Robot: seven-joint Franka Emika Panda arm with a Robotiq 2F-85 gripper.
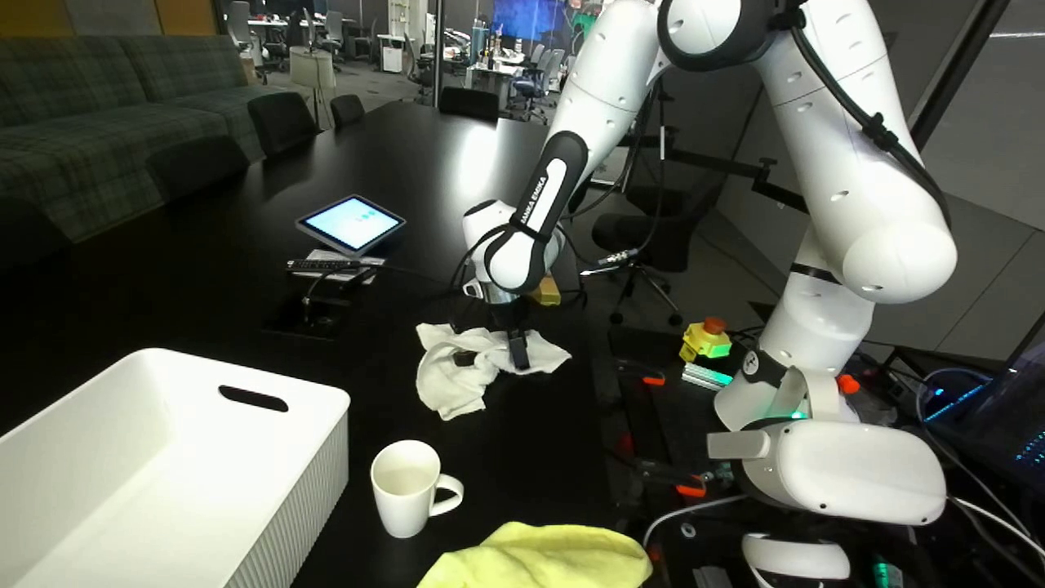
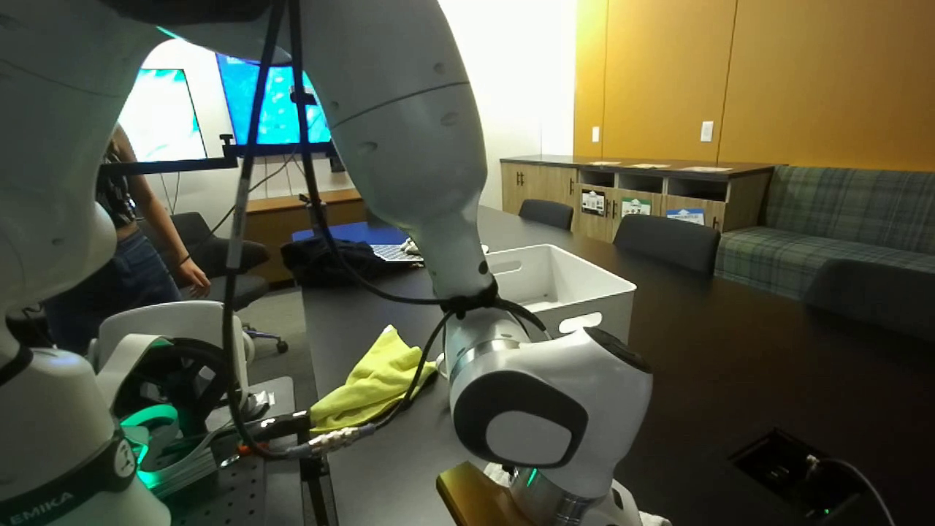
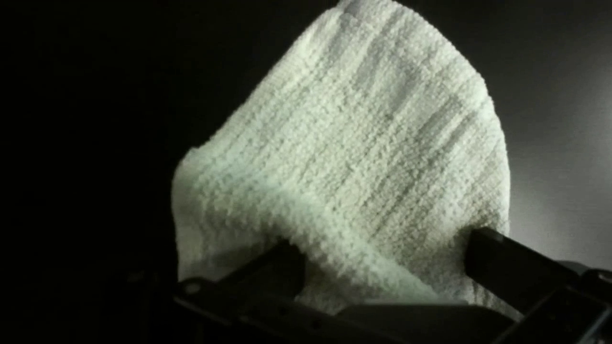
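Note:
A crumpled white cloth (image 1: 453, 385) lies on the dark table, with my gripper (image 1: 491, 358) down at it. In the wrist view the cloth (image 3: 367, 137) spreads ahead of my open gripper, a raised fold running between the well-parted fingers. Both fingertips touch or nearly touch the fabric; the right finger (image 3: 505, 263) is at its right edge. In exterior view 2 the arm hides most of the cloth, and the fingers are out of sight.
A white mug (image 1: 404, 490) stands near the cloth, beside a large white bin (image 1: 305, 431). A yellow cloth (image 1: 539, 560) lies at the front edge. Farther back are a tablet (image 1: 353, 224) and a remote (image 1: 323, 265). Table right of the cloth is bare up to its edge.

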